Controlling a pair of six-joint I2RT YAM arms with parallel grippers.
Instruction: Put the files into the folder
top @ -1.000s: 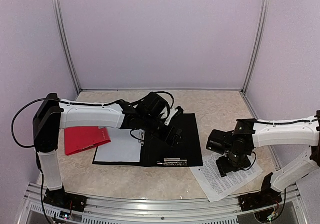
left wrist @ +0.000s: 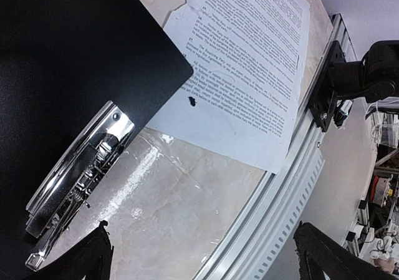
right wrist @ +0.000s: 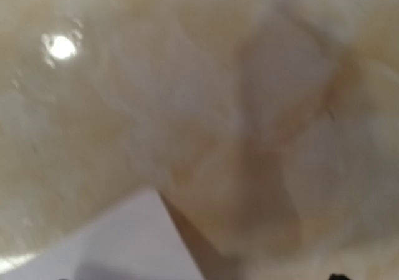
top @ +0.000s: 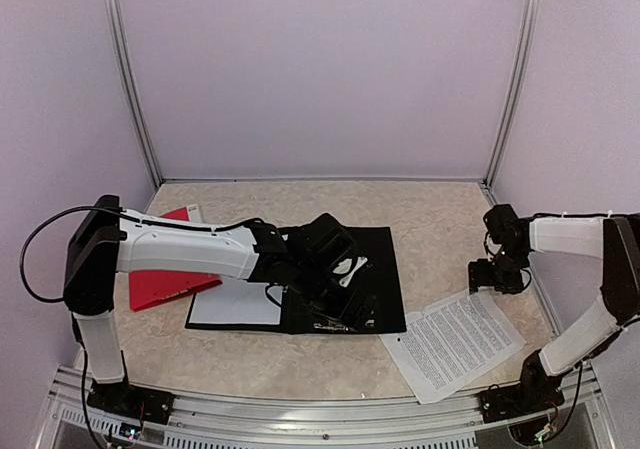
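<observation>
The black folder (top: pixel 376 267) lies open, a white sheet (top: pixel 230 304) on its left half. Printed papers (top: pixel 448 349) lie at its right, tucked against its corner; the left wrist view shows the folder (left wrist: pixel 62 55), its metal clip (left wrist: pixel 78 180) and the papers (left wrist: pixel 237 86). My left gripper (top: pixel 355 304) is open above the clip, nothing between its fingers. My right gripper (top: pixel 495 274) is open at the papers' far corner; its wrist view is blurred, showing table and a paper corner (right wrist: pixel 137 242).
A red folder (top: pixel 165 284) lies at the left. The back of the table (top: pixel 430 204) is clear. A metal rail (top: pixel 330 399) runs along the front edge, with walls at the sides and back.
My right arm has swung back and rightward, off the middle of the papers to their far corner. My left gripper has moved slightly forward and down, over the clip.
</observation>
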